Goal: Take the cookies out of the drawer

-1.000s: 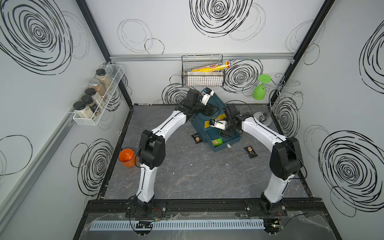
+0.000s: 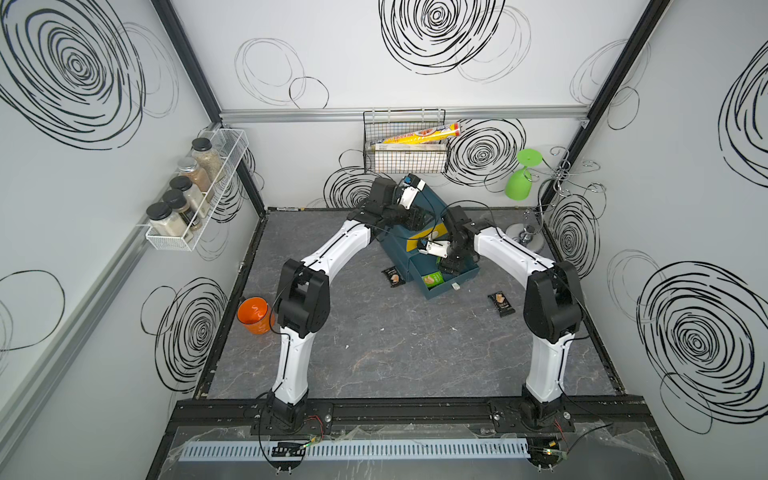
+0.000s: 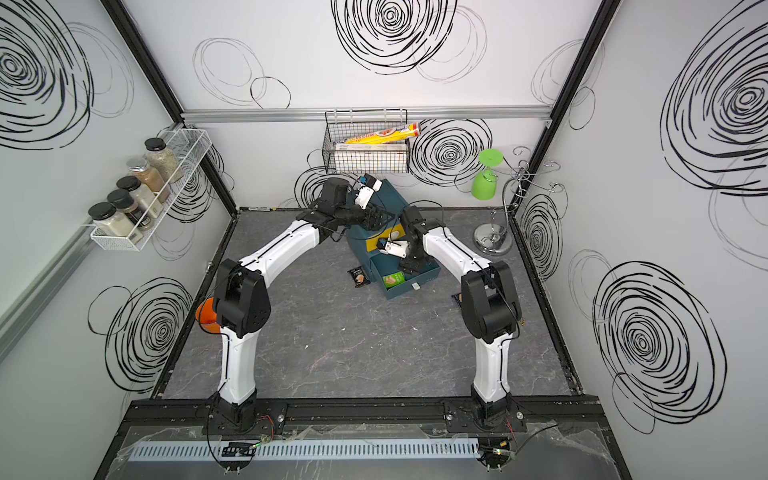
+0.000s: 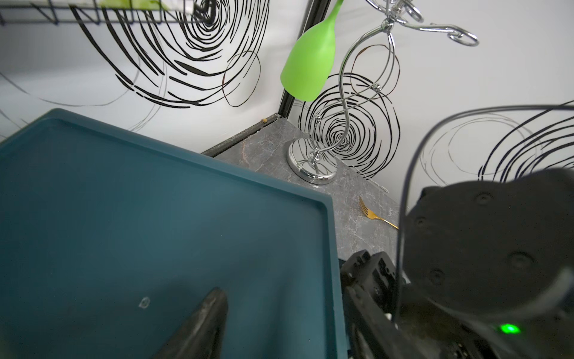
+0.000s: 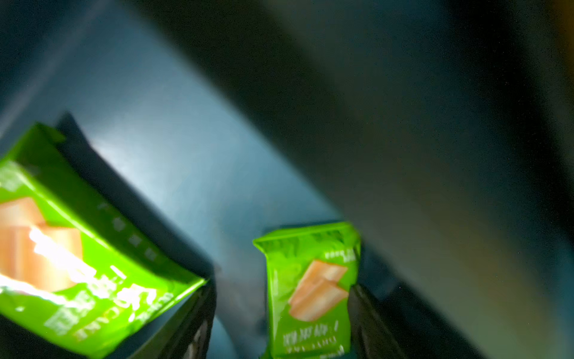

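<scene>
A teal drawer box (image 2: 386,256) stands at the back centre, its drawer pulled out. In it lie two green cookie packets, a larger one (image 5: 59,251) and a smaller one (image 5: 311,299). My right gripper is low in the drawer, its fingers part open either side of the smaller packet's end; I cannot tell whether they touch it. My left gripper is open over the box's top (image 4: 149,209), nothing visible between its fingers.
Dark packets lie left (image 2: 393,276) and right (image 2: 501,303) of the box. An orange cup (image 2: 256,316) is at the left. A chrome stand with a green glass (image 4: 308,65) occupies the back right corner. The front table is clear.
My right arm has swung left with its gripper in the drawer, and the drawer box has shifted slightly. My left arm is almost still.
</scene>
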